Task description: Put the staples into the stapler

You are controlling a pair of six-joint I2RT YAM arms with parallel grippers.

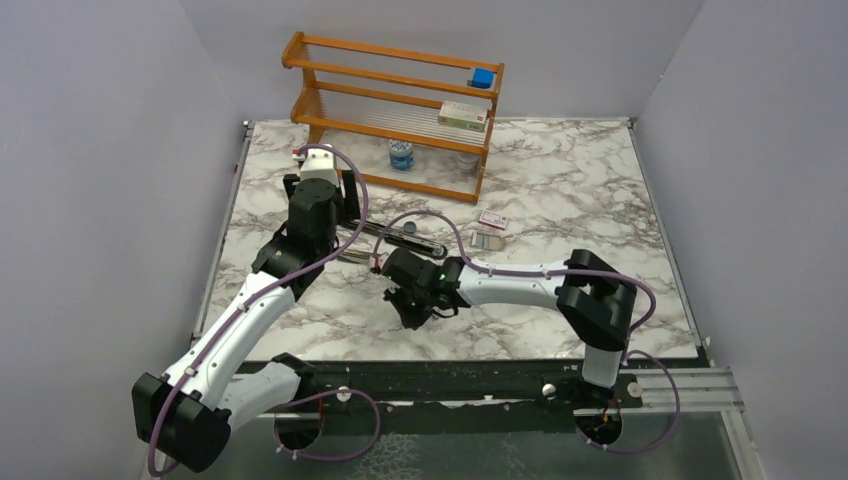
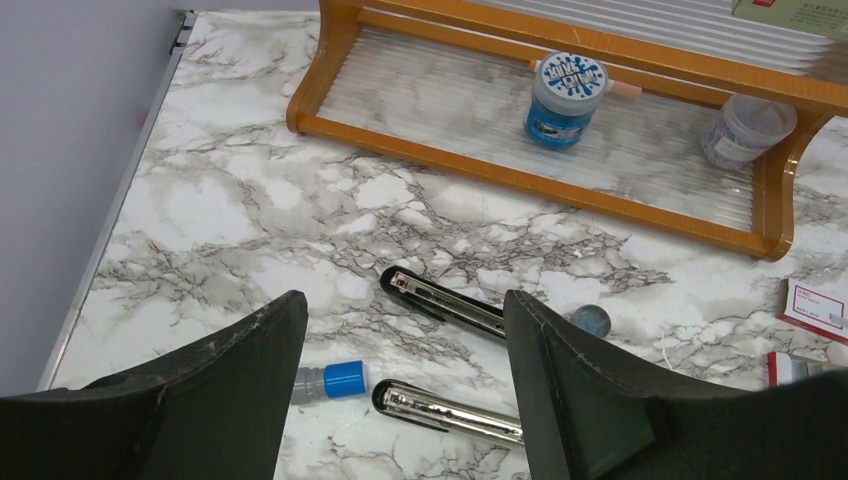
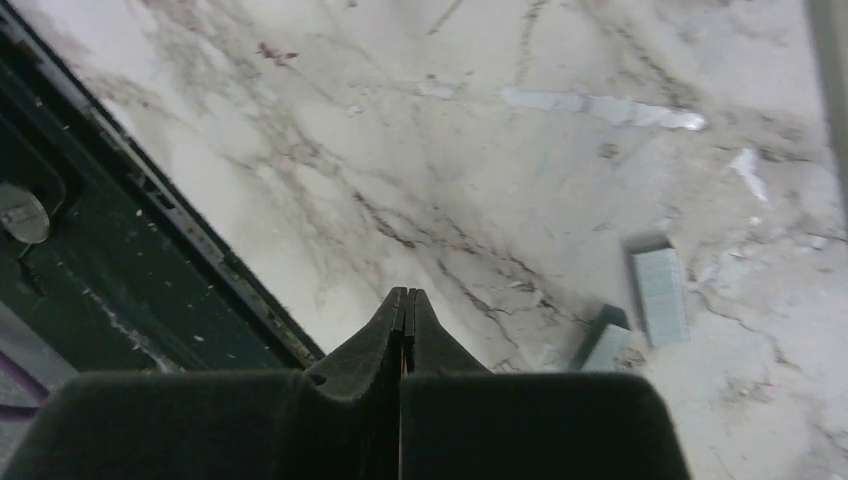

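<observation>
Two long dark staplers lie side by side; both run partly behind a finger in the left wrist view. My left gripper is open high above the table, nothing between its fingers. Low over the marble, my right gripper has its fingertips together, with nothing visible between them. Two short grey staple strips, one strip [image 3: 660,295] and another strip [image 3: 606,345], lie loose to its right in the right wrist view. In the top view the right gripper covers them.
A staple box [image 1: 493,218] and a small grey block [image 1: 487,241] lie to the right of the staplers. The wooden shelf [image 1: 395,130] stands behind, with jars. A blue-capped tube [image 2: 343,379] lies near the staplers. The table's right side is clear.
</observation>
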